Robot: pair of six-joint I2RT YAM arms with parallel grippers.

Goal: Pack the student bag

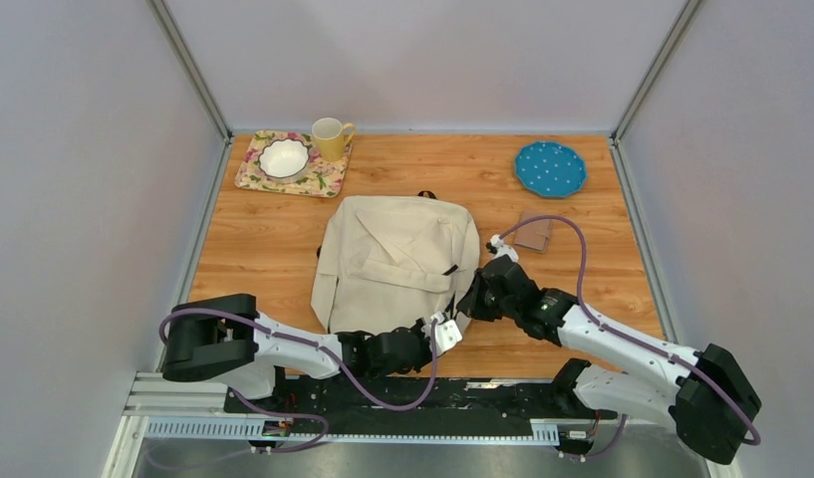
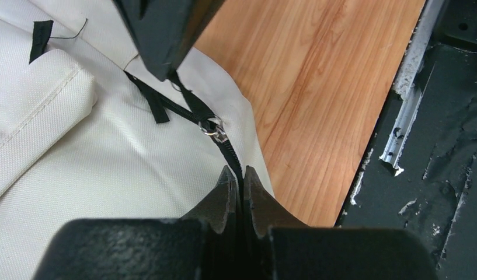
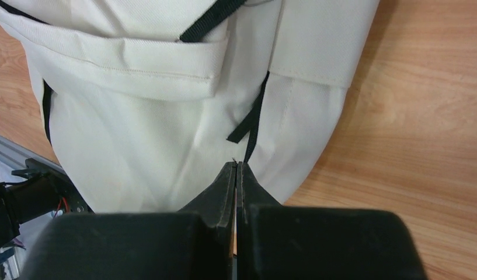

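The cream bag [image 1: 393, 264] lies flat in the middle of the table. At its near right corner both grippers are close together. In the left wrist view, my left gripper is shut on the end of the black zipper tape [image 2: 231, 154]. The metal zipper slider [image 2: 213, 129] sits just beyond its tips. From the slider, a black zipper pull [image 2: 195, 105] runs up to the tips of my right gripper, which is shut on it. In the right wrist view, the right fingertips [image 3: 229, 175] are together over the bag's side, hiding most of the pull.
A floral tray [image 1: 328, 184] with a white bowl [image 1: 283, 159] and a yellow mug [image 1: 328, 139] stands at the back left. At the back right lie a blue dotted plate [image 1: 550, 169] and a brown notebook [image 1: 533, 234]. The table's left side is otherwise clear.
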